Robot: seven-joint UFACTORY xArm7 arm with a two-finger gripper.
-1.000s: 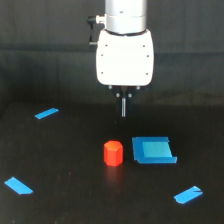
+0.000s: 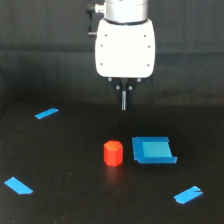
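A red, roughly six-sided block [image 2: 113,153] stands on the dark table near the middle of the view. Just right of it, apart from it, lies a flat blue square [image 2: 154,150] with a lighter blue centre. My gripper [image 2: 125,106] hangs from the white arm above and behind both, its thin dark fingers pointing down. It touches neither of them. The fingers are too small and dark to tell whether the gripper is open or shut, and nothing shows held by them.
Blue strips lie flat on the table: one at the far left [image 2: 46,113], another at the near left [image 2: 18,186], a third at the near right [image 2: 188,195]. Otherwise the black surface around the block looks clear. A dark curtain-like backdrop closes off the rear.
My arm and gripper stand slightly higher in the view than a second ago. The red block and the blue square have stayed where they were.
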